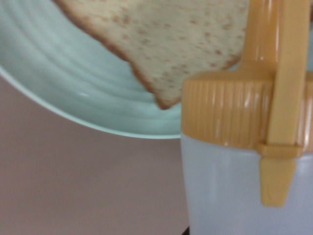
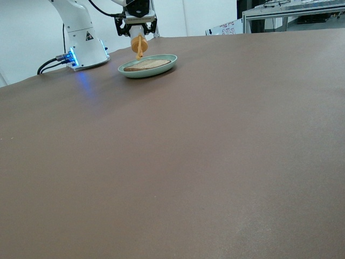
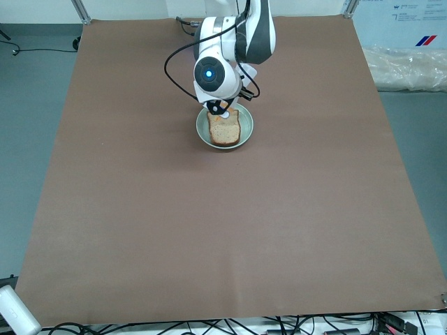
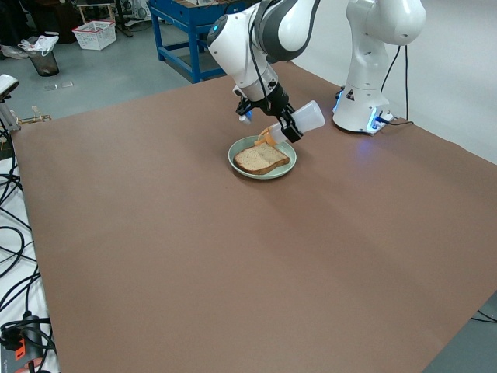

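A slice of bread (image 4: 259,158) lies on a pale green plate (image 4: 242,169) toward the far side of the table. My gripper (image 4: 283,124) is shut on a translucent white squeeze bottle (image 4: 309,116) with an orange cap (image 1: 227,107), held tipped over the bread with its nozzle pointing down toward the slice. In the top view the bottle's cap (image 2: 139,44) hangs just above the slice. Whether anything comes out of the nozzle cannot be made out. The wrist view shows the bottle close up, covering part of the bread and plate.
The brown table (image 3: 230,230) is otherwise clear. My arm's base (image 4: 361,109) stands at the table's edge beside the plate, with cables. A blue cart (image 4: 192,19) and loose cables are beyond the table's edges.
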